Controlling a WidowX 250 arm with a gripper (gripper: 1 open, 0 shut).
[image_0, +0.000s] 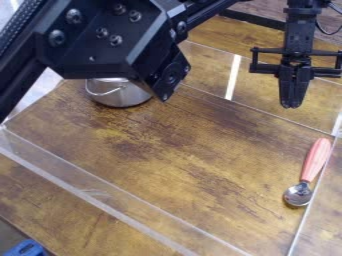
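Observation:
The black gripper (291, 98) is at the upper right, raised above the wooden table (160, 160), its fingers shut with nothing visible between them. A spoon with a pink handle (315, 157) and a metal bowl end lies on the right, below the gripper and apart from it. A steel pot (118, 94) stands at the upper left, largely hidden behind the black arm.
Transparent tape strips run along the table's left, bottom and right areas. A blue object (24, 250) sits at the lower left corner. The middle of the table is clear.

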